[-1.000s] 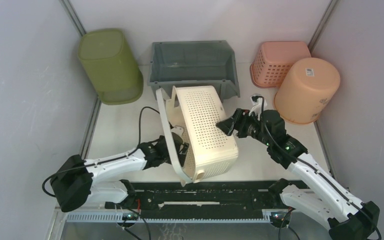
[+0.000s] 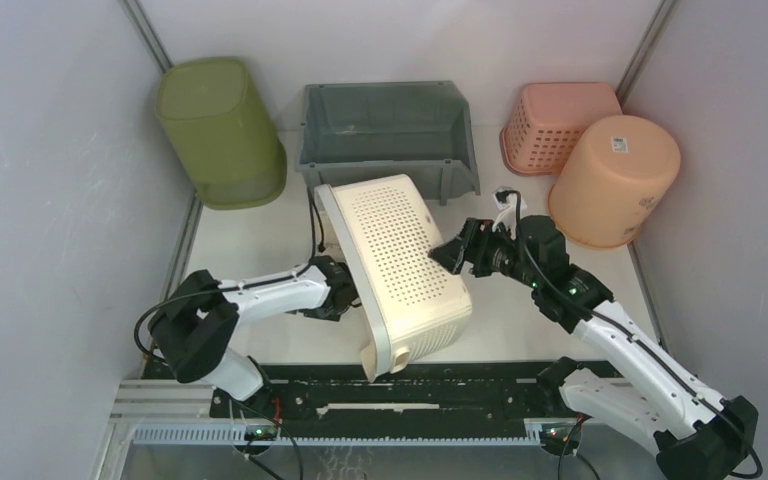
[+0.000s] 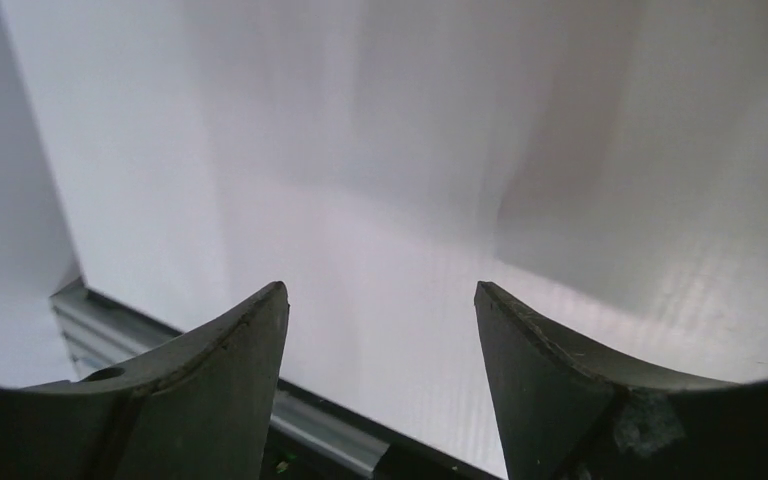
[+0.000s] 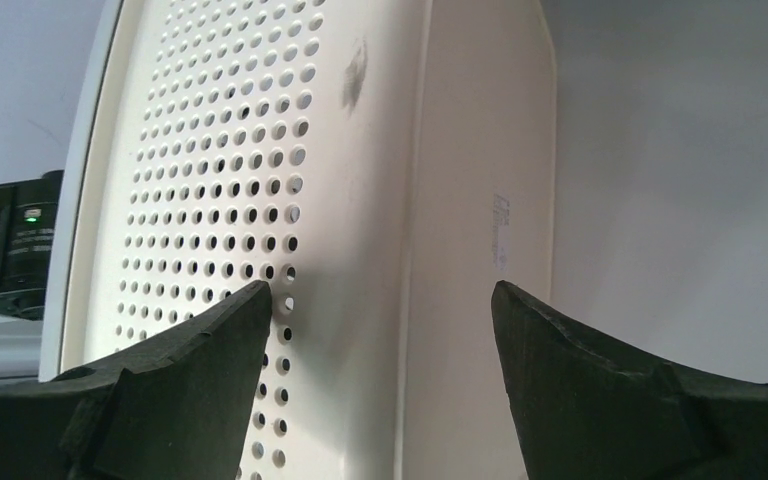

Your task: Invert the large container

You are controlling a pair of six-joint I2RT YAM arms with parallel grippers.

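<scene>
The large cream perforated container (image 2: 400, 260) lies tipped on its side in the middle of the table, its light rim toward the left. My left gripper is at the container's left side in the top view; its fingers are apart over bare white surface in the left wrist view. My right gripper is at the container's upper right, open, with the holed wall and rounded edge (image 4: 350, 230) close in front of its fingers; whether they touch is unclear.
A grey bin (image 2: 385, 125) stands right behind the container. A green bin (image 2: 215, 130) is at back left, a pink basket (image 2: 555, 110) and a peach bin (image 2: 615, 175) at back right. The table (image 2: 240, 240) is clear left of centre.
The left arm has moved rightward and toward the back. The container has shifted slightly, and the gap at its rim looks narrower. The right arm has barely moved.
</scene>
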